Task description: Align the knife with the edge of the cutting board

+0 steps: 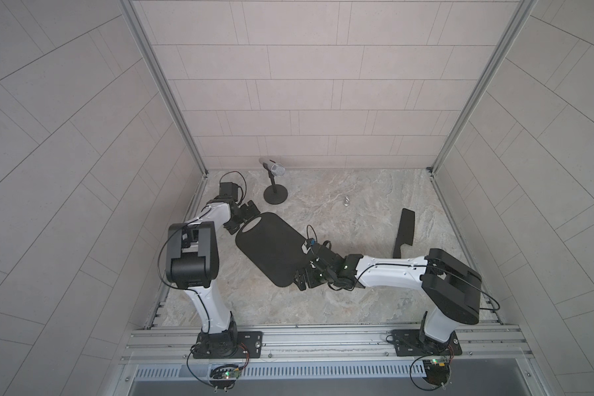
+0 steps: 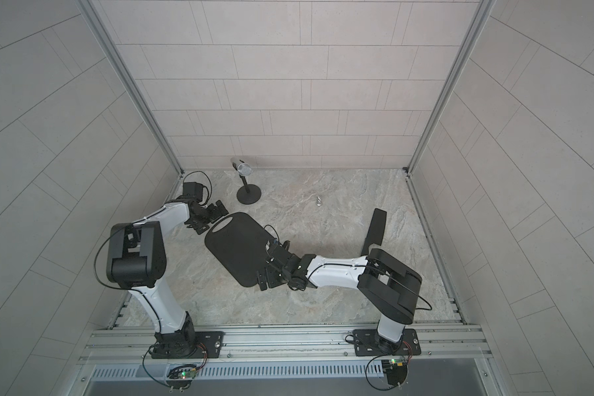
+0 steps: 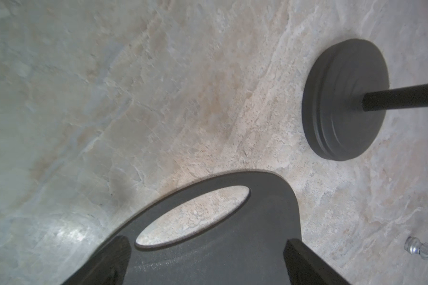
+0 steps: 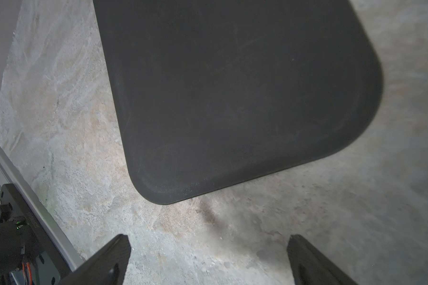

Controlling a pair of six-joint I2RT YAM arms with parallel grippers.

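Observation:
The dark cutting board [image 1: 274, 247] lies diagonally on the left half of the table, its oval handle hole toward the far left. At that handle end my left gripper stands open, its fingers [image 3: 110, 256] spread and nothing held between them. My right gripper is open and empty by the board's near right end, which shows ahead of its fingertips in the right wrist view. Over at the right side of the table lies the dark knife [image 1: 406, 227], apart from the board; in the top right view the right arm partly covers the knife [image 2: 376, 227].
A black round-based stand [image 1: 276, 194] holding a clear cup is just behind the board's handle end. One small shiny object [image 1: 346, 200] lies at the back middle. Between board and knife, the back of the table is mostly clear.

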